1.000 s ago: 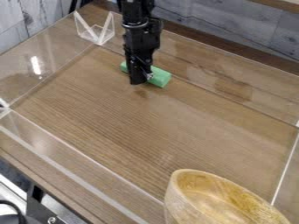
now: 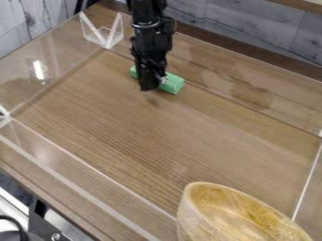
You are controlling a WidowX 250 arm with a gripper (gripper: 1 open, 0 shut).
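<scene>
My black gripper [image 2: 150, 75] hangs at the back centre of the wooden table, down over a light green object [image 2: 170, 84], small and flat like a sponge or block, which it partly hides. Whether its fingers are open or shut on the green object is too small to tell.
A large cream bowl or container [image 2: 236, 214] fills the bottom right corner. A clear plastic or wire piece [image 2: 104, 30] is at the back left. The table [image 2: 126, 141] is otherwise bare across the middle and front, with its edge along the left.
</scene>
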